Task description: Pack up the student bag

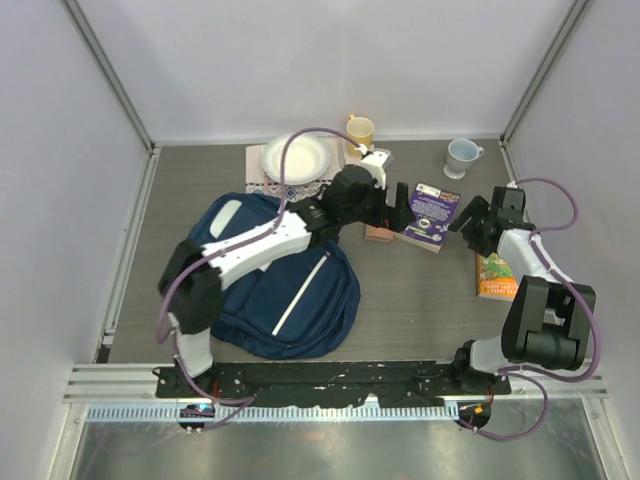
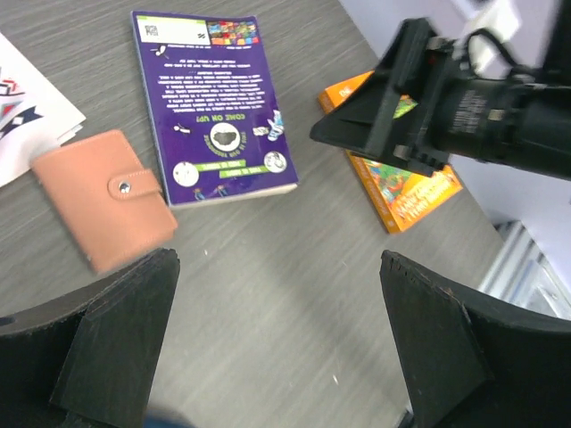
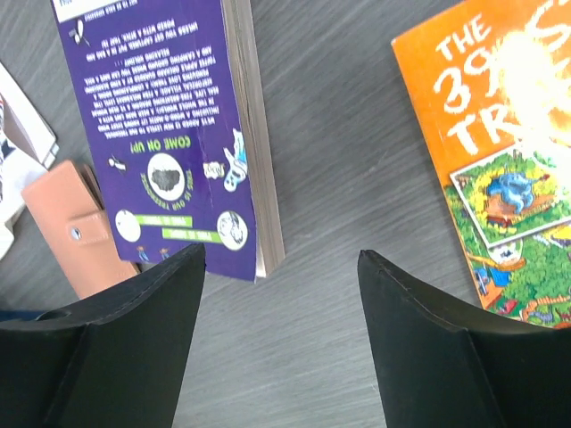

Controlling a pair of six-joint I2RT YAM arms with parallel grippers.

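Observation:
The purple book [image 1: 428, 215] lies on the floor, slightly askew, with a small pink leather notebook [image 2: 104, 205] beside it. My open left gripper [image 1: 388, 210] hangs over the notebook and the book's near edge, nothing between its fingers. My right gripper [image 1: 472, 228], also open and empty, is above the gap between the purple book and the orange book [image 1: 495, 280] at the right, whose illustrated cover fills the right of the right wrist view. The navy bag [image 1: 300, 300] lies at the left, partly under my left arm.
A white plate [image 1: 285, 155] and patterned placemat [image 1: 257, 178] are at the back, with a yellow mug [image 1: 360, 135] and a pale cup [image 1: 462, 155] right of them. The floor's front middle is clear.

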